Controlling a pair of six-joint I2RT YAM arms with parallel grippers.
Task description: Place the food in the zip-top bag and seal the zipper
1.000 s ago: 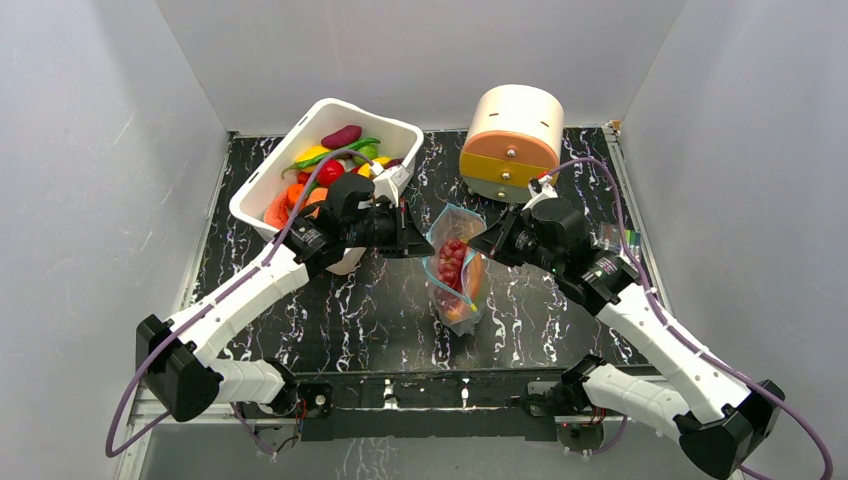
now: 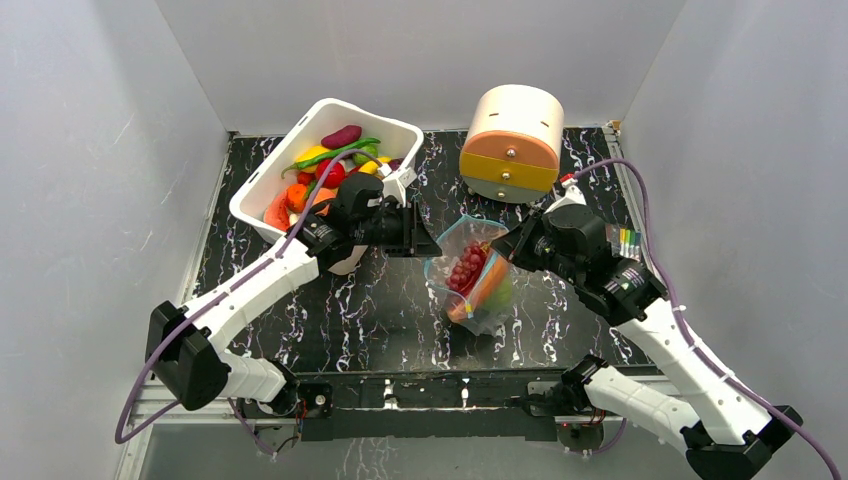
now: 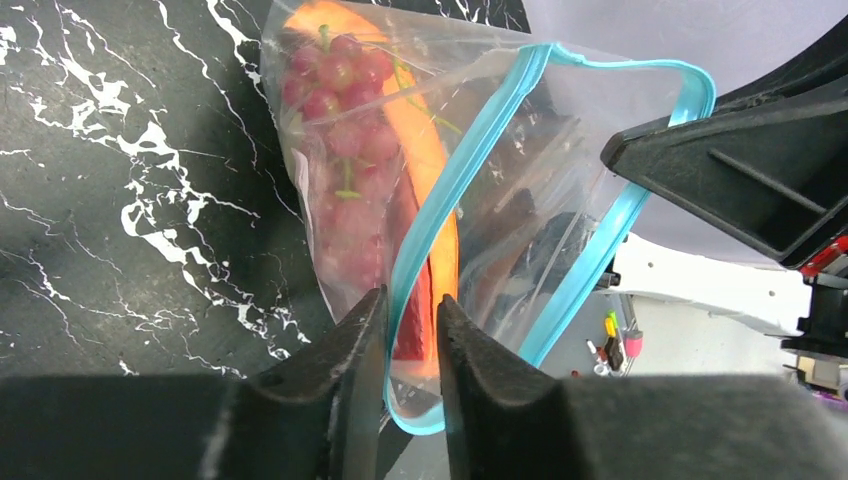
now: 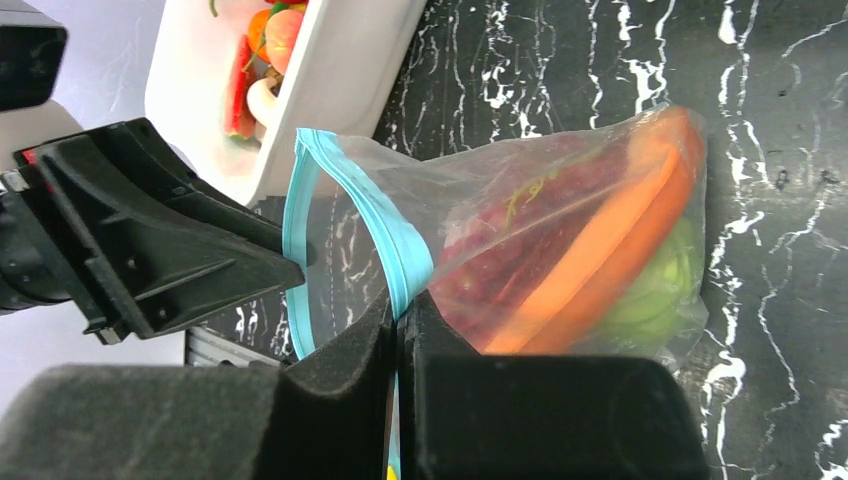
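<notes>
A clear zip top bag with a blue rim lies in the middle of the table, its mouth spread wide. Red grapes and a carrot-like orange piece are inside; something green shows in the right wrist view. My right gripper is shut on the bag's rim, the blue strip running between its fingertips. On the opposite side, my left gripper is part open, its fingers standing either side of the blue rim without visibly pinching it.
At the back left stands a white bin full of toy food. A rounded cabinet with yellow and grey drawers is at the back right. Several markers lie by the right edge. The front of the table is clear.
My right gripper has moved right, pulling the bag's mouth wider and shifting the bag. The left gripper has gone from shut to part open, with a slight shift to the right.
</notes>
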